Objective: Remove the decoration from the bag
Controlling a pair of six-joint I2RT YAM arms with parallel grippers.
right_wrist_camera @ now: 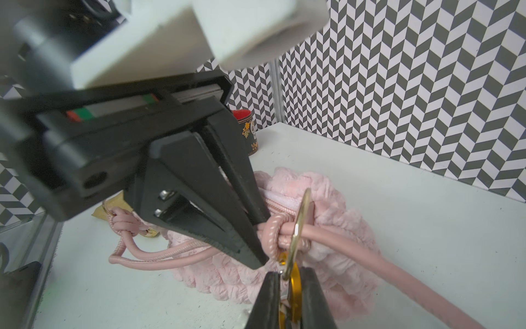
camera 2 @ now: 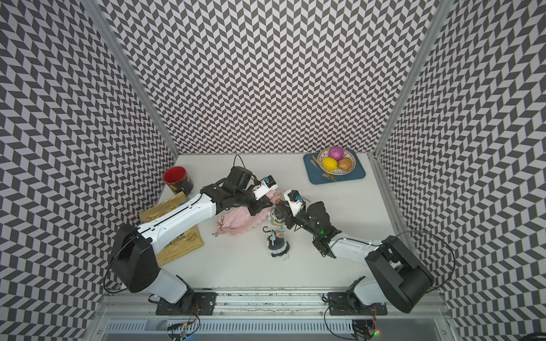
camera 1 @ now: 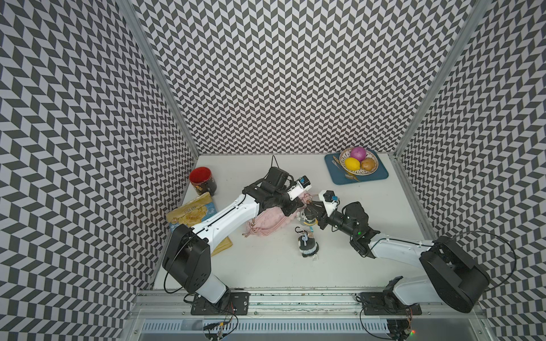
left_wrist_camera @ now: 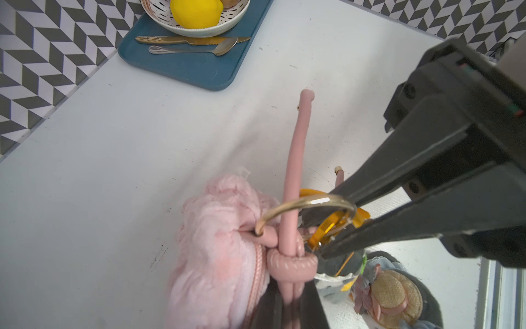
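The pink plush bag lies mid-table beneath my left arm. Its rope strap has a knot just above my left gripper, which is shut on the strap. A gold ring is by the knot, and a gold-orange clasp sits below it. My right gripper is partly open around the clasp; firm contact cannot be judged. Below hangs or rests a grey-and-white decoration, largely covered by the grippers. Another decoration, dark with a hook and straw hat, stands on the table.
At the back right is a blue tray with a fruit bowl and cutlery. A red-and-black mug and a yellow packet occupy the left side. Bare table surrounds the front decoration.
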